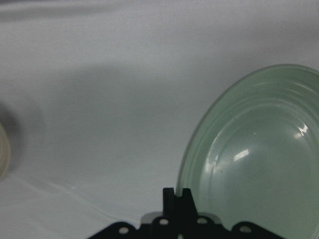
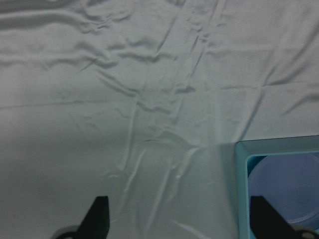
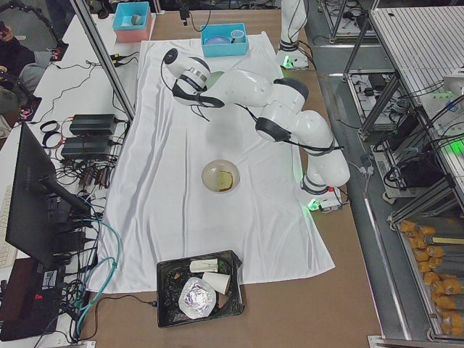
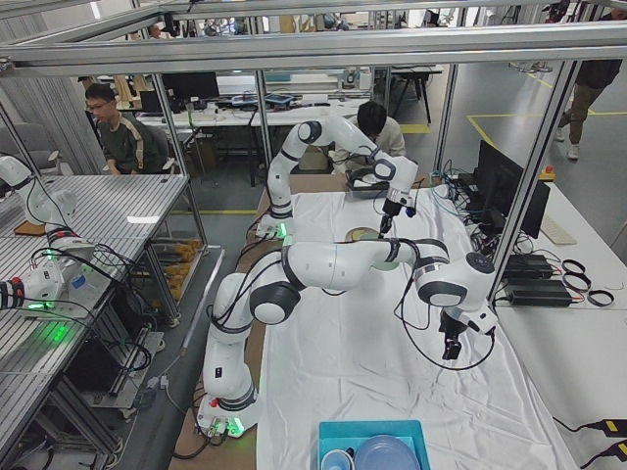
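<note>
My left gripper is shut on the rim of a pale green plate (image 1: 254, 164); in the camera left view the plate is mostly hidden behind that arm. A beige bowl (image 3: 210, 177) with a yellowish slice (image 3: 225, 180) in it sits on the white cloth (image 3: 159, 217); only its edge shows at the left of the left wrist view. My right gripper stands open over bare cloth, beside a blue bin (image 2: 241, 184).
The blue bin holds a blue plate (image 4: 392, 455) and a cup (image 4: 336, 462). A black tray (image 3: 167, 290) with white items and foil stands at the opposite end. Monitors and cables line one side. The cloth around the bowl is largely clear.
</note>
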